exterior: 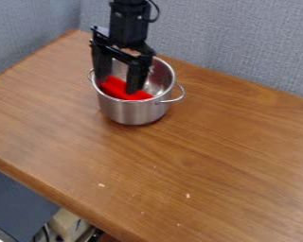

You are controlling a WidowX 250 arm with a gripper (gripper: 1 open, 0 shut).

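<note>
A steel pot (139, 111) with side handles stands on the wooden table toward the back left, holding a red object (121, 89). My black gripper (117, 76) reaches down from above into the pot, its two fingers open and spread over the red object. The lower part of the red object's surroundings inside the pot is partly hidden by the pot wall and fingers.
The wooden table (218, 170) is bare to the right and in front of the pot. Grey walls stand behind and to the left. The table's edge runs along the lower left, with dark floor beyond.
</note>
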